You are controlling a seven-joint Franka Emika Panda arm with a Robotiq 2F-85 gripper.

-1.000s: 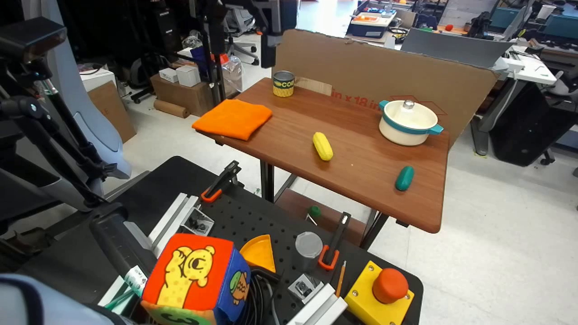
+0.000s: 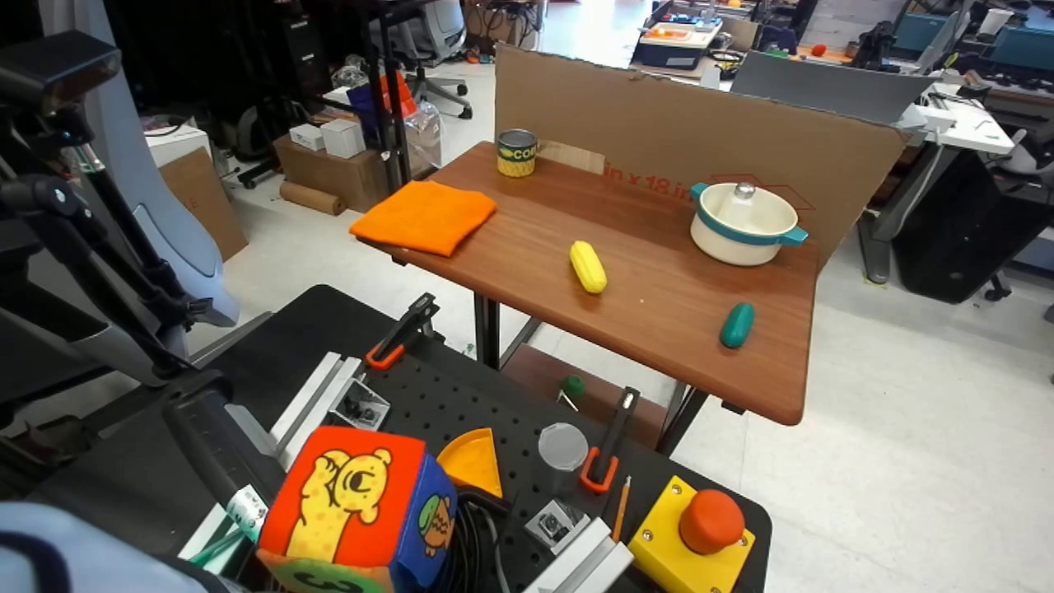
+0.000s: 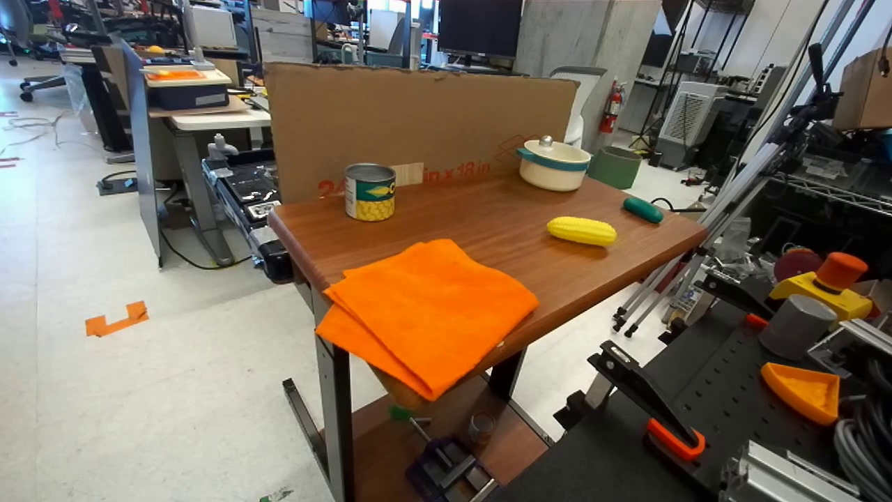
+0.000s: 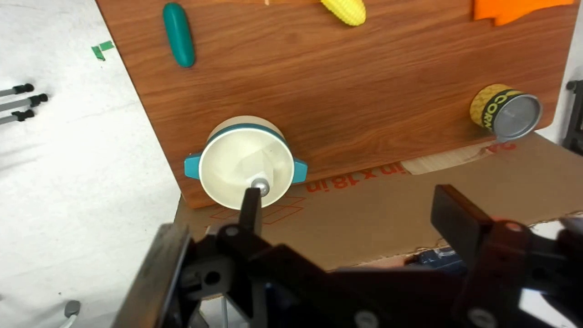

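My gripper is open in the wrist view, its two dark fingers wide apart with nothing between them. It looks down on the table from above and appears in neither exterior view. A cream pot [image 2: 739, 242] with teal handles and a silver-topped shaker inside stands near the cardboard at the table's far right. A yellow corn cob [image 2: 588, 267] lies mid-table. Closer to the right front lies a green, rounded oblong object [image 2: 737, 325]. The corn can [image 3: 370, 192] stands upright at the back left, and a folded orange cloth [image 3: 435, 309] hangs slightly over the table edge.
A cardboard sheet [image 2: 682, 128] stands upright along the back of the wooden table [image 2: 672, 296]. In front is a black workbench [image 2: 415, 415] with clamps, a soft toy cube [image 2: 346, 494] and a red stop button [image 2: 711, 520]. Bare tabletop lies between the cob and pot.
The objects on the table look unmoved.
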